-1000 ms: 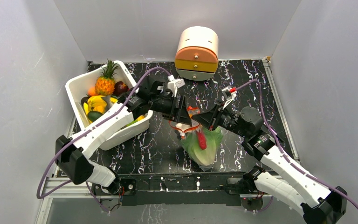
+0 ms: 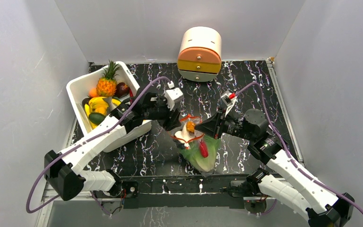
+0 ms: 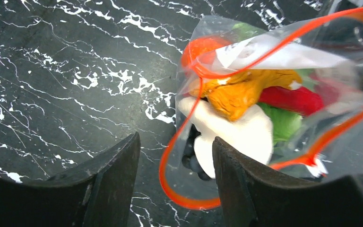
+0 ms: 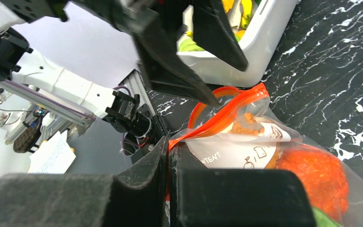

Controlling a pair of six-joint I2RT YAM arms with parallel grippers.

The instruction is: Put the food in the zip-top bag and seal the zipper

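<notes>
The zip top bag lies on the marble table, its orange-edged mouth gaping toward the left. Inside show a pale item, an orange food piece, a red item and leafy greens. My left gripper hangs at the mouth's left, fingers apart, the bag's orange rim between them. My right gripper is shut on the orange rim of the bag at its mouth, holding it up.
A white bin of fruit and vegetables stands on the left. A small drawer box stands at the back. Table is clear behind the bag.
My left gripper pulled back left from over the bag's mouth. The right gripper moves a little toward the front; the bag shifts slightly.
</notes>
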